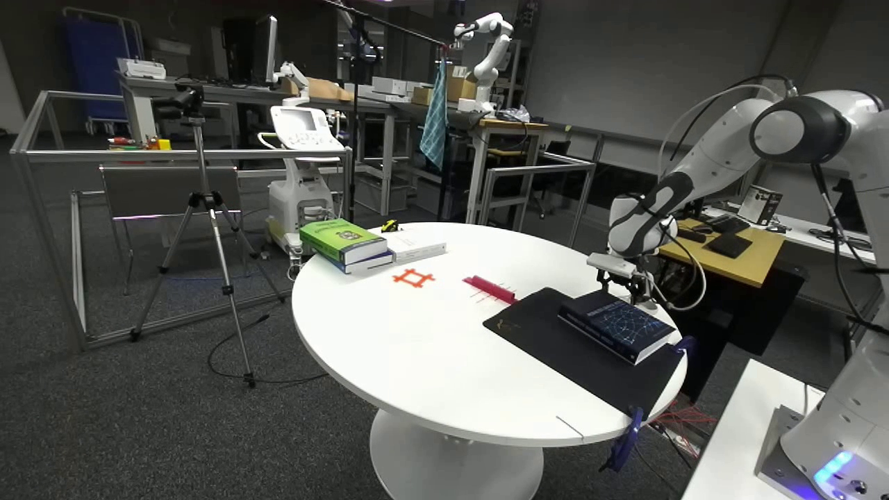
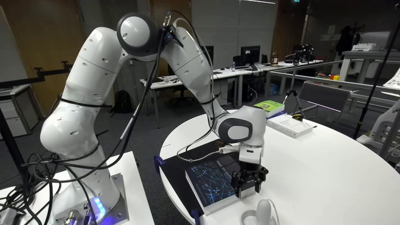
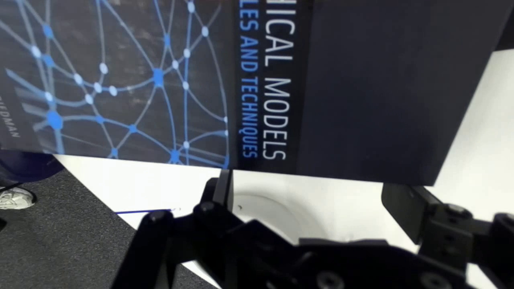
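Note:
A thick dark book [image 1: 617, 323] with a blue network pattern on its cover lies flat on a black mat [image 1: 533, 325] near the table's edge. Its cover [image 3: 361, 96] fills the upper part of the wrist view. My gripper [image 2: 248, 188] hangs low at the book's far side from exterior view 1, pointing down. In the wrist view the gripper is open, its two fingers wide apart along one edge of the book. Only white table surface and a faint round white shape show between them; whether the fingers touch the book I cannot tell.
A white hand-held device [image 2: 263, 213] stands close by the gripper. Blue clamps [image 1: 625, 440] grip the table edge at the mat. Farther off lie a red holder [image 1: 493, 289], an orange frame [image 1: 414, 278] and a green book [image 1: 343, 239] on others.

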